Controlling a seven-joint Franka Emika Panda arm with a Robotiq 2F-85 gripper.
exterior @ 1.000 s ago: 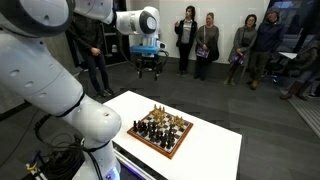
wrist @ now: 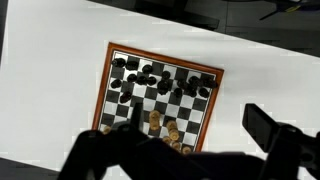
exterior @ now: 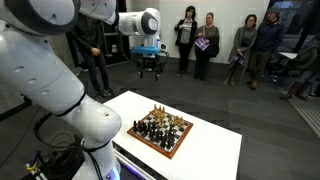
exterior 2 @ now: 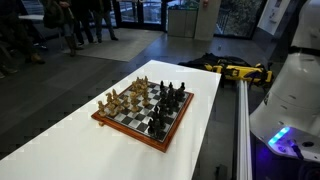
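A chessboard (exterior: 160,132) with a brown wooden border lies flat on a white table. Dark pieces (exterior 2: 178,95) stand along the side nearer the arm's base, and tan pieces (exterior 2: 126,96) stand on the opposite side. Seen from above in the wrist view, the board (wrist: 211,110) is below my gripper, whose two dark fingers are spread wide with nothing between them. In the first exterior view my gripper (exterior: 149,72) hangs high over the table, well clear of every piece. Part of the tan side is cut off in the wrist view.
The white table (exterior: 212,150) is bare around the board. Several people (exterior: 235,40) stand along the far wall, beyond the table. Cables (exterior: 62,160) lie by the arm's base, and a yellow-and-black item (exterior 2: 245,72) sits beyond the table's edge.
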